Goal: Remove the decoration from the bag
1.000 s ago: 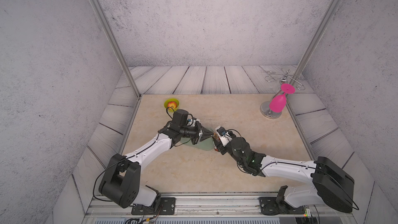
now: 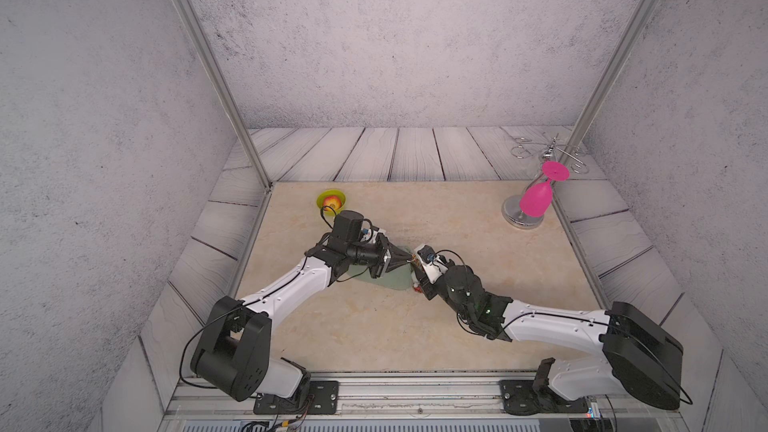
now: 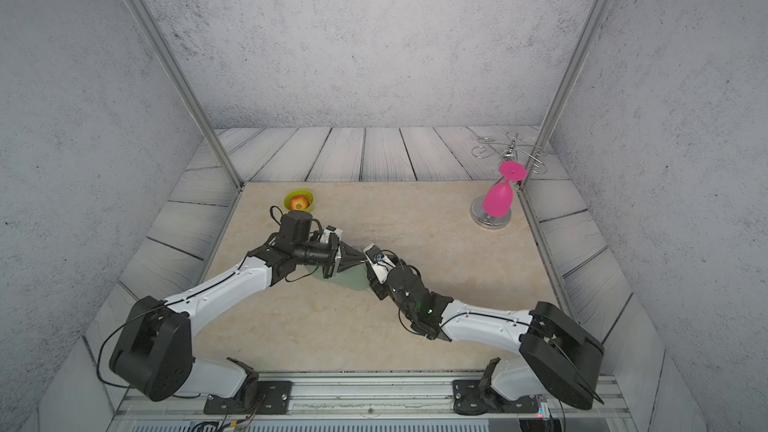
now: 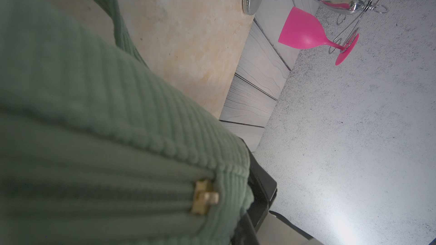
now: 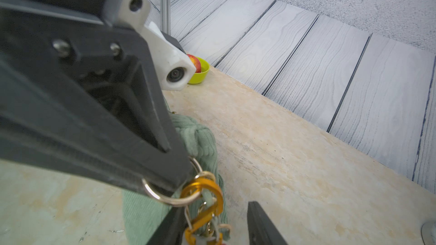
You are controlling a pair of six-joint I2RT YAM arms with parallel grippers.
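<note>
The green corduroy bag (image 4: 113, 104) lies under both arms, its zip pull (image 4: 203, 197) close in the left wrist view. My left gripper (image 2: 409, 259) is shut, with a metal ring (image 5: 170, 198) at its fingertips; whether it pinches the ring or passes through it, I cannot tell. From that ring hangs a gold clasp (image 5: 217, 195), in front of the bag's end. The right gripper is part open, its fingers (image 5: 261, 229) on either side of the clasp's lower part, with a gap at the right finger. The clasp's lower end is cut off in the right wrist view.
A yellow-green bowl (image 2: 321, 194) with an apple (image 2: 332, 203) stands at the back left. At the back right is a metal stand (image 2: 524, 214) with a pink goblet (image 2: 536, 199) hanging from it. The table's front and right areas are clear. Both arms meet closely at the bag.
Both arms keep almost the same places. Around the right fingertips there is at most a slight shift, too small to make out clearly.
</note>
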